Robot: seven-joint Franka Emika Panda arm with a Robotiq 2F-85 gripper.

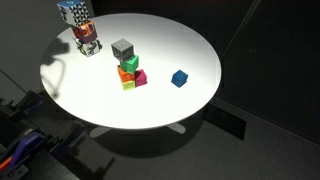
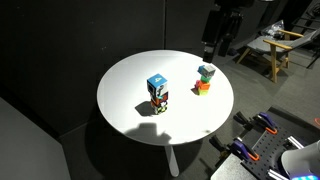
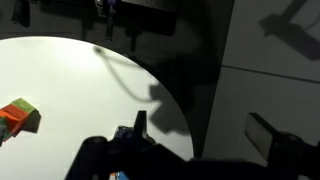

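A tower of patterned blocks (image 1: pixel 84 32) stands on the round white table (image 1: pixel 190 45), with a blue-edged block (image 2: pixel 157 84) on top. Beside it rises a smaller stack with a grey cube (image 1: pixel 123 49) uppermost, a green cube (image 1: pixel 131 64) below it, and orange, yellow and pink cubes at the bottom. A single blue cube (image 1: pixel 180 77) lies apart on the table. My gripper is open, its fingers wide apart with nothing between them. In the wrist view, part of the patterned tower shows behind the left finger (image 3: pixel 140 126).
The white table is bare around the blue cube. Dark floor (image 1: pixel 260 130) surrounds the table. Cables and the arm's base (image 2: pixel 300 160) are at the right in exterior view 2, with a chair (image 2: pixel 275 45) farther back.
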